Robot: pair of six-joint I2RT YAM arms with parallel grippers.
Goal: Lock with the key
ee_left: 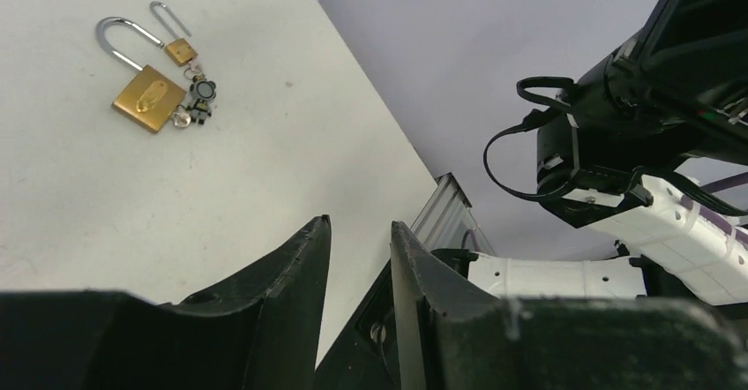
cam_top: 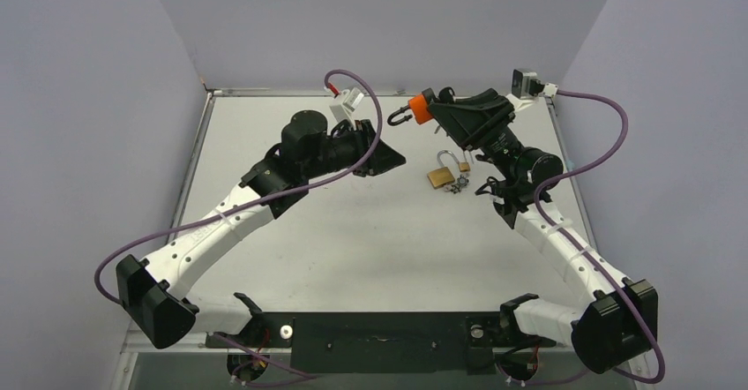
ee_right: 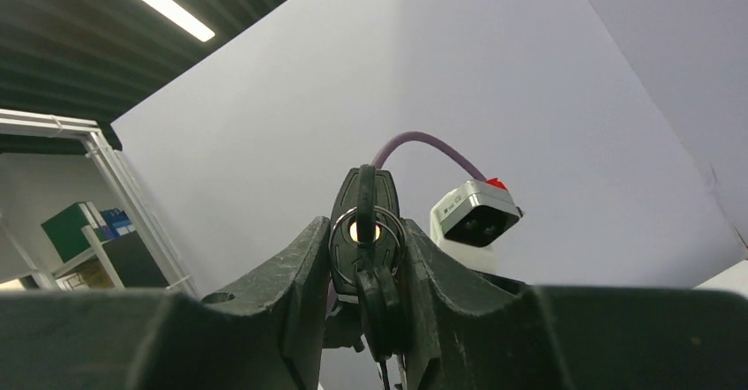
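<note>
The orange padlock (cam_top: 420,109) is held up at the tip of my right gripper (cam_top: 434,105), its dark shackle (cam_top: 394,118) pointing left. From above I cannot tell whether the shackle's free end sits in the body. In the right wrist view, my right gripper is shut on the padlock's dark end; a black key (ee_right: 366,200), which has a metal ring around it, stands between the fingers. Apart from the padlock, below and to its left, my left gripper (cam_top: 401,161) points right; its fingers (ee_left: 309,266) stand apart in the left wrist view, with nothing between them.
A large brass padlock (ee_left: 150,99), a small brass padlock (ee_left: 181,52) and a few small charms (ee_left: 201,94) lie on the white table (cam_top: 353,249), right of centre. The table's front and left areas are clear.
</note>
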